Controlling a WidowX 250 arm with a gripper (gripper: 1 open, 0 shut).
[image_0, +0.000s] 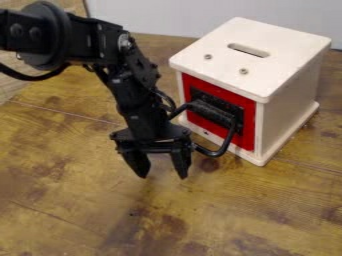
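Note:
My black gripper hangs low over the bare wooden floor, fingers pointing down and apart, with nothing visible between them. To its right stands a white box with a red front, a black dark panel and a black bar handle that reaches down toward the gripper, partly behind it.
The wooden surface is clear in front and to the left. A pale wall runs along the back. The white box fills the back right.

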